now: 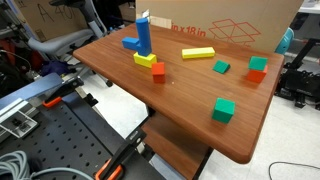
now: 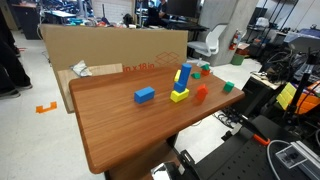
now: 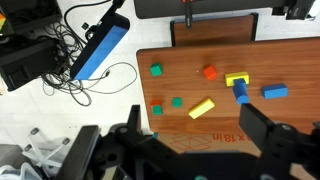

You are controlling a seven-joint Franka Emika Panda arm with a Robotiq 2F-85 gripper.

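Note:
My gripper is open high above the table, its dark fingers wide apart with nothing between them. Below, a tall blue block (image 1: 143,36) stands upright on a yellow block (image 1: 145,58). Beside them lies a second blue block (image 1: 130,43). A red-orange block (image 1: 158,69) sits closer to the table's near edge, and a long yellow block (image 1: 198,52) lies further back. One green block (image 1: 221,67) rests in the middle, another green block (image 1: 223,110) near the rounded end. A third green block (image 1: 258,63) appears stacked on a red block (image 1: 257,74).
The brown wooden table (image 1: 190,100) has bare space between the blocks, and one end is empty in the second exterior view. A cardboard panel (image 2: 110,48) stands along its far side. The black perforated robot base (image 1: 70,140) is in front, with cables (image 1: 15,165) nearby.

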